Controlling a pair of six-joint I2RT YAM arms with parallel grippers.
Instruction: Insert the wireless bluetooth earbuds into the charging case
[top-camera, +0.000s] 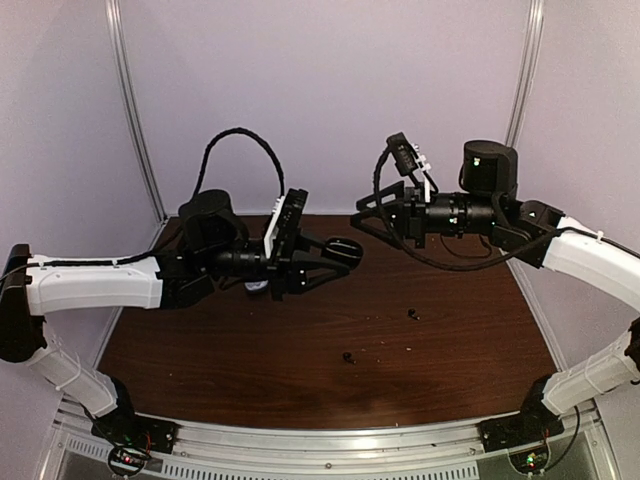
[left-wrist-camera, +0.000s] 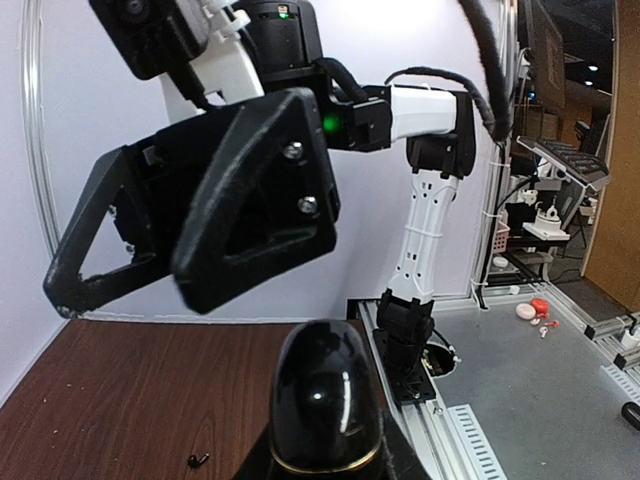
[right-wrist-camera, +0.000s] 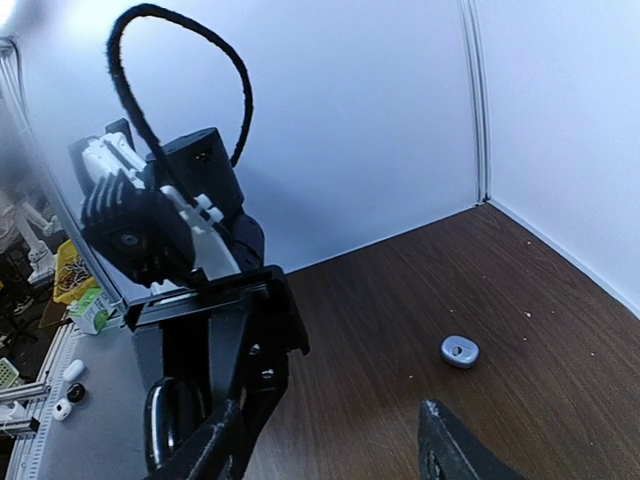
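My left gripper is shut on the glossy black charging case, held in the air above the table's middle. From the left wrist view the case shows a rounded black face with a gold line low down; whether its lid is fully closed I cannot tell. Apart from it, to the right and slightly higher in the top view, my right gripper stands open and empty. One black earbud lies on the table toward the front, another further back and right. The inside of the case is hidden.
A small pale object with a round mark lies on the brown table, partly behind the left arm from above. Tiny light specks lie near the earbuds. The front of the table is largely clear, and walls enclose the back and sides.
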